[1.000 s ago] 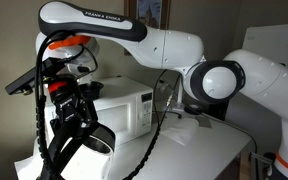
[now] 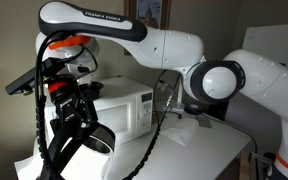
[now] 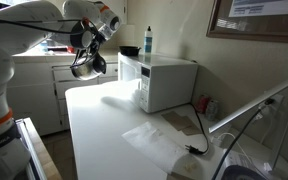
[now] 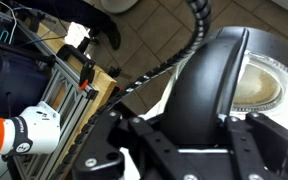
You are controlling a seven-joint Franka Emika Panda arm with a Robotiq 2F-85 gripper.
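Note:
A silver, round container [image 2: 100, 152] with a dark rim is at the lower left of exterior view 1. In exterior view 2 the container [image 3: 87, 70] appears raised at the far end of the counter. From above, the wrist view shows its pale inside [image 4: 256, 84] and a thick black handle [image 4: 206, 85] crossing in front. My gripper [image 2: 68, 132] is shut at the handle side, and the container hangs with it. The fingertips are hidden behind the handle, so their exact hold does not show.
A white microwave [image 3: 167, 83] stands along the wall, with a black pan [image 3: 130, 50] and a bottle [image 3: 148, 40] on top. Paper or cloth [image 3: 154, 143] lies by a black power plug. The counter's middle [image 3: 106, 130] is clear; tiled floor shows past its edge.

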